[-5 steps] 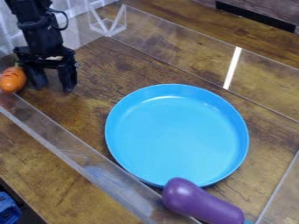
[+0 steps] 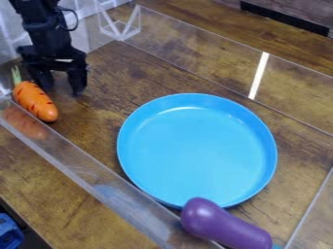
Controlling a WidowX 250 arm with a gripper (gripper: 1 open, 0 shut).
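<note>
My black gripper (image 2: 53, 64) is at the upper left, low over the wooden surface at the rim of the clear-walled tray; its fingers are dark and hard to tell apart. Just below it an orange toy carrot (image 2: 35, 100) with pale green top lies tilted along the left, apart from or touching the fingertips, which I cannot tell. A large blue plate (image 2: 197, 148) sits right of centre. A purple toy eggplant (image 2: 224, 223) lies at the bottom right.
Clear plastic walls (image 2: 107, 187) run around the work area. The wooden floor (image 2: 143, 68) between my gripper and the plate is clear, as is the upper right.
The carrot has moved down and right from the far left edge, now showing more of its length. The gripper has shifted only slightly.
</note>
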